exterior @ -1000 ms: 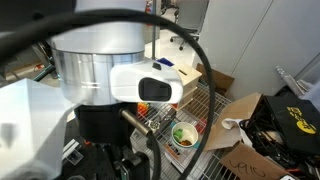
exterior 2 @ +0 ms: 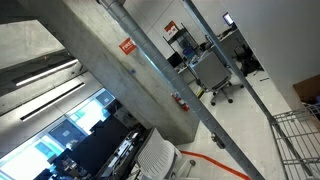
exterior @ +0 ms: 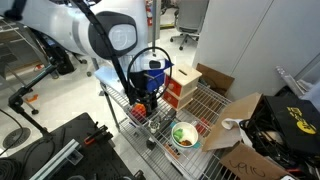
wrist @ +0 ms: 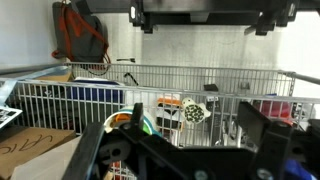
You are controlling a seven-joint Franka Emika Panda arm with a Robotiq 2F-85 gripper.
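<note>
The white arm reaches in from the left in exterior view 1, its dark gripper (exterior: pixel 152 118) above the left part of a wire rack (exterior: pixel 165 160). In the wrist view the gripper is open, its two dark fingers wide apart, with nothing seen held between them. A round bowl (exterior: pixel 184 135) with green and orange contents stands on the rack to the right of the gripper. The same bowl (wrist: pixel 118 120) is partly covered by the left finger in the wrist view. A pale spotted object (wrist: pixel 195 111) lies between the fingers' lines of sight, below them.
Open cardboard boxes (exterior: pixel 240 158) and a black bag (exterior: pixel 293 122) fill the right side. A wooden box (exterior: pixel 181 87) and a blue bin (exterior: pixel 151 78) stand behind. An orange-red item (exterior: pixel 140 109) lies near the gripper. Exterior view 2 shows only the rack's edge (exterior 2: pixel 297 130), not the arm.
From close to the camera, the arm has drawn back, away from the lens and over the rack. More of the rack shows now; the bowl and boxes have stayed put.
</note>
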